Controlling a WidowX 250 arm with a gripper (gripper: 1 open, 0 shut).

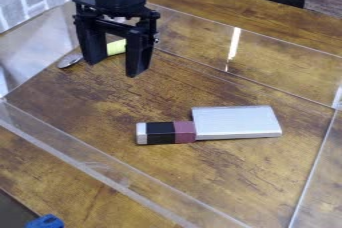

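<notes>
My black gripper (115,48) hangs at the upper left of the camera view, open, with its two fingers spread above the wooden table. A cleaver-like object lies flat in the middle right, with a wide silver blade (235,122) and a handle (170,132) banded silver, black and dark red. A pale yellow-green item (116,47) lies partly hidden behind the gripper, and a small metal piece (70,61) is at its left.
Clear panels (80,157) border the wooden work area. The table (94,107) is bare below the gripper and at the right rear. A blue object (44,221) sits at the bottom left corner.
</notes>
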